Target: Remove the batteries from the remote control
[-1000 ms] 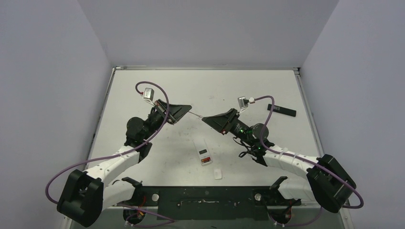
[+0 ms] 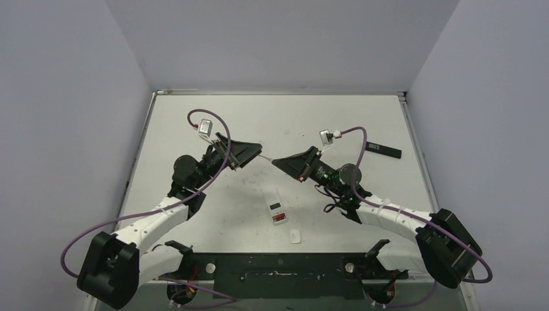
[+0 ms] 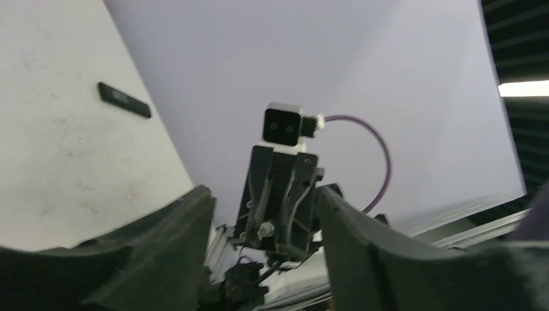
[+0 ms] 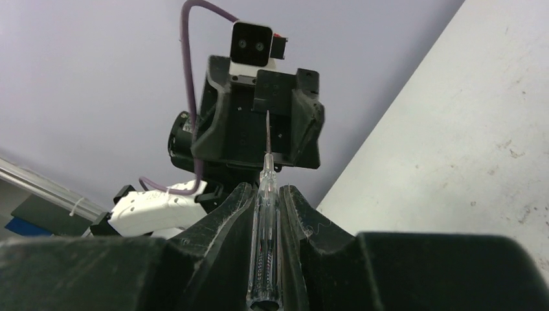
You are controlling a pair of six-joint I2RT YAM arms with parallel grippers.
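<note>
A white remote control [image 2: 276, 210] lies on the table with its battery bay uncovered and red battery visible; a white cover [image 2: 295, 236] lies below it. Above the table my right gripper [image 2: 275, 161] is shut on a clear-handled thin screwdriver [image 4: 265, 233], whose metal shaft points at my left gripper [image 2: 258, 151]. The left gripper's fingers stand apart in its blurred wrist view; whether the screwdriver's tip touches it I cannot tell.
A black bar-shaped object [image 2: 383, 150] lies at the right of the table [image 2: 324, 110]. The back of the table is clear, with walls on the sides and back.
My left gripper has shifted slightly to the right and the screwdriver's exposed shaft between the grippers looks shorter. The right gripper has moved very slightly left.
</note>
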